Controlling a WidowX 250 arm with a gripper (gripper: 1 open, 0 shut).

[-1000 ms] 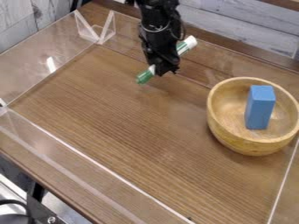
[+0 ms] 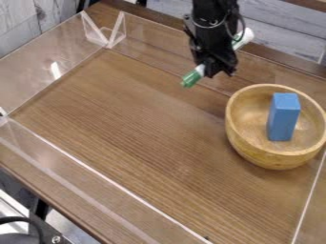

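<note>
My gripper [image 2: 212, 67] hangs at the top middle of the camera view, above the wooden tray floor, shut on a slim stick-like object [image 2: 195, 76] with a green end and white parts, held at a slant. Its fingertips are dark and partly hard to make out. To the lower right sits a tan bowl [image 2: 254, 148] holding an upright blue block [image 2: 283, 117].
The wooden surface [image 2: 128, 143] is clear across the middle and left. A clear plastic wall [image 2: 38, 67] runs along the left and back edges, with a white bracket at the upper left.
My gripper has moved right, toward the bowl, carrying the green and white object with it. The bowl and blue block have not moved.
</note>
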